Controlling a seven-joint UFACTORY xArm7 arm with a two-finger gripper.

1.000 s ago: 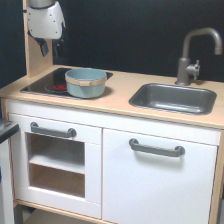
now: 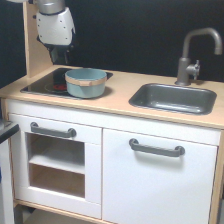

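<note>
At the upper left my gripper (image 2: 60,53) hangs from its white wrist, above and to the left of a blue-grey pot (image 2: 86,87). Its dark fingers merge with the black backdrop, so how far apart they stand is unclear. No object shows at the fingertips. The pot sits upright at the right part of the dark stovetop (image 2: 45,86), with a gap between it and the gripper.
To the right a steel sink (image 2: 172,97) is set into the wooden counter (image 2: 120,98), beneath a grey faucet (image 2: 185,68). Bare counter lies between pot and sink. Below are an open shelf (image 2: 57,153) and a white cabinet door (image 2: 155,185) with a grey handle (image 2: 157,149).
My gripper has moved right and somewhat lower, closer to the pot. The pot stays in the same place on the stovetop.
</note>
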